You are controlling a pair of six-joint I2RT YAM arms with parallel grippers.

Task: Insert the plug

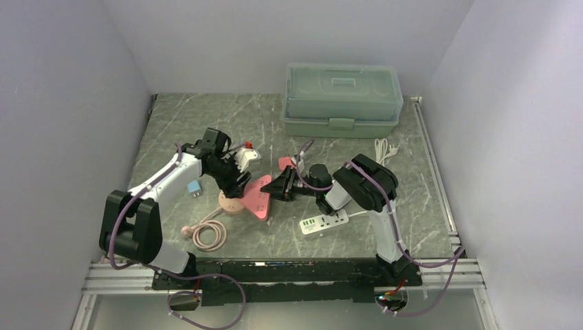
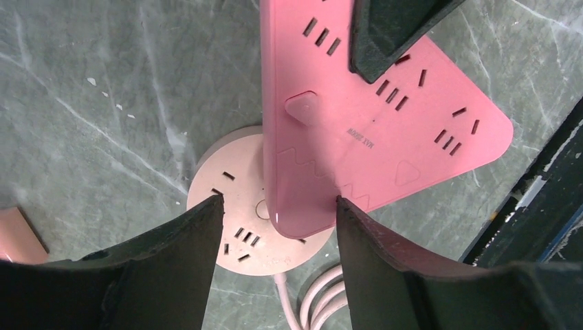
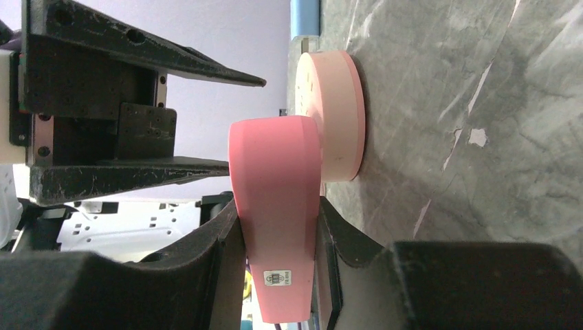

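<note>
The pink triangular socket block [image 1: 256, 198] stands at the table's centre left, slots in its face. My right gripper is shut on it, a finger along each side. My left gripper stands open; in the left wrist view the block's near corner shows between its fingertips, with the right fingertip [image 2: 342, 213] against or very near its edge. A round cream socket [image 2: 237, 172] lies beside and partly behind that corner. Its cord ends in a pale plug [image 1: 186, 232] at the front left of the table.
A blue adapter [image 1: 194, 188] lies left of the round socket. Near the right gripper are a white power strip [image 1: 323, 222] and a small pink block [image 1: 285, 162]. A green box [image 1: 342, 103] stands at the back; the back left is clear.
</note>
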